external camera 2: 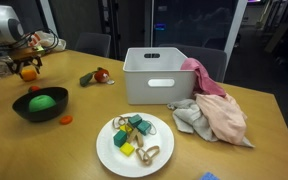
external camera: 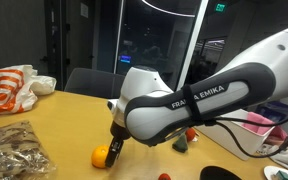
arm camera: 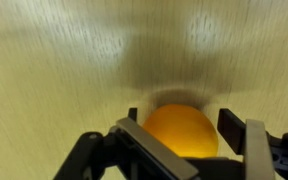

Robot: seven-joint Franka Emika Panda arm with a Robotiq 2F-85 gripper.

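An orange (arm camera: 182, 131) shows at the bottom of the wrist view, resting on the wooden table. The fingers of my gripper stand apart, one on each side of the fruit, with a narrow gap visible at the right. Whether either pad touches it cannot be told. Exterior view 1 has the orange (external camera: 100, 157) at the front, partly covered by the gripper (external camera: 115, 148) pointing down beside it. From exterior view 2 the orange (external camera 2: 29, 73) appears at the far left, under the gripper (external camera 2: 26, 62).
A black bowl (external camera 2: 22, 107) holding a green object (external camera 2: 42, 102) stands nearby. Farther off are a white bin (external camera 2: 162, 62), crumpled cloths (external camera 2: 222, 118) and a white plate (external camera 2: 109, 157) with small items. A plastic-wrapped package (external camera: 14, 150) and a bag (external camera: 6, 90) lie left.
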